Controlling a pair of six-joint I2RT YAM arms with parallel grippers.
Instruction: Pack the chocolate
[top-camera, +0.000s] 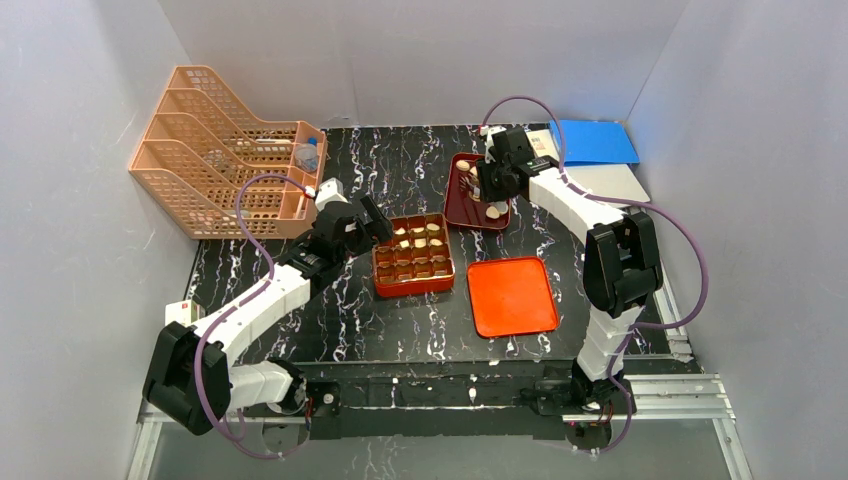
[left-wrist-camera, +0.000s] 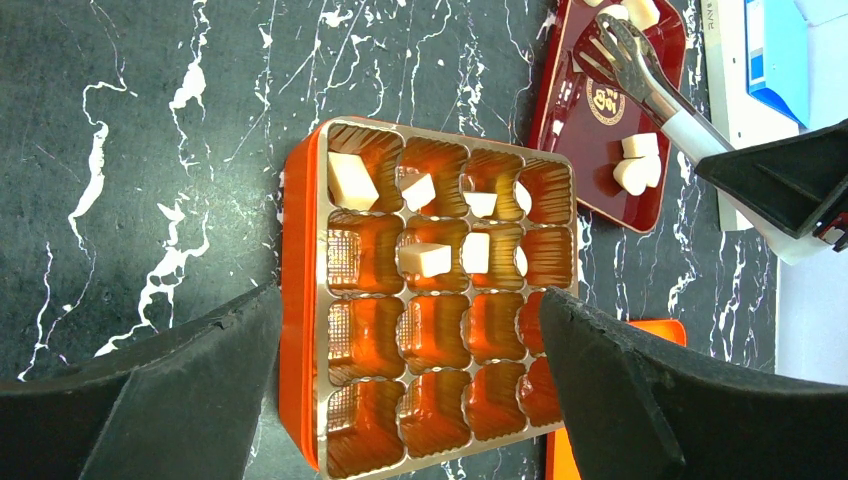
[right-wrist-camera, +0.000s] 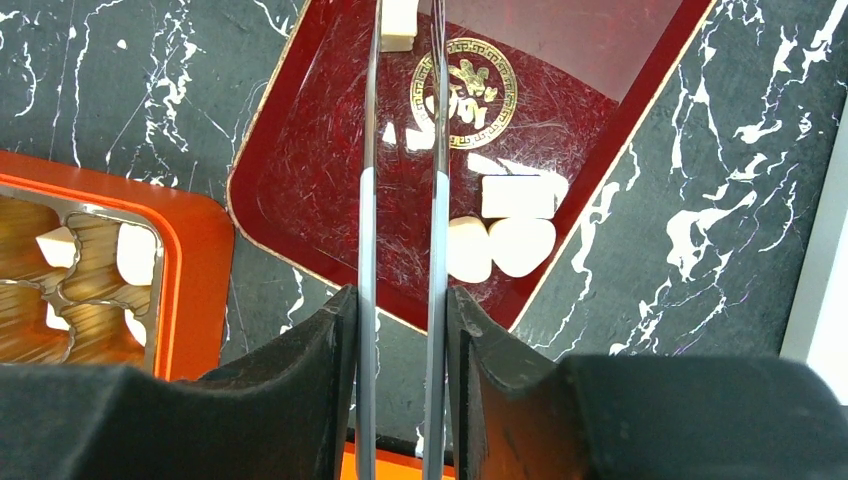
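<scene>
In the right wrist view, my right gripper is shut on metal tongs (right-wrist-camera: 367, 240), whose arms reach over the dark red tray (right-wrist-camera: 310, 190). Between the tong arms at the top edge appears a white chocolate piece (right-wrist-camera: 398, 22); whether they pinch it I cannot tell. Several more pieces lie at the tray's near end, among them a rectangular chocolate (right-wrist-camera: 517, 197). The orange box (left-wrist-camera: 300, 300) with a gold compartment insert stands under my left gripper, which is open and empty. Its two far rows hold several white chocolates (left-wrist-camera: 425, 259); the two near rows look empty.
A flat orange lid (top-camera: 512, 296) lies right of the box. Behind the left arm stands a peach rack (top-camera: 215, 150) with a bottle (top-camera: 306, 155). At the back right is a blue folder (top-camera: 594, 142) on white items. The table's front left is clear.
</scene>
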